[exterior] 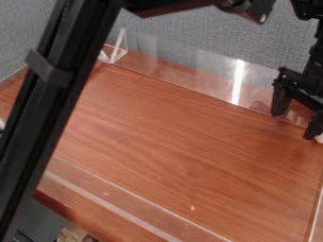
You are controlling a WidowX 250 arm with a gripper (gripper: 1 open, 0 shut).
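Observation:
My black gripper [296,117] is at the right edge of the view, low over the back right of the wooden tabletop [177,151], its two fingers apart. A small pale piece shows just behind the lower finger, too small to identify. The arm above the gripper runs out of the top right of the frame.
A black link of my arm crosses the left foreground and hides part of the table. A clear strip [177,74] runs along the back edge before a grey felt wall [190,38], with a clear plastic bracket [112,52] at the back left. The middle of the table is bare.

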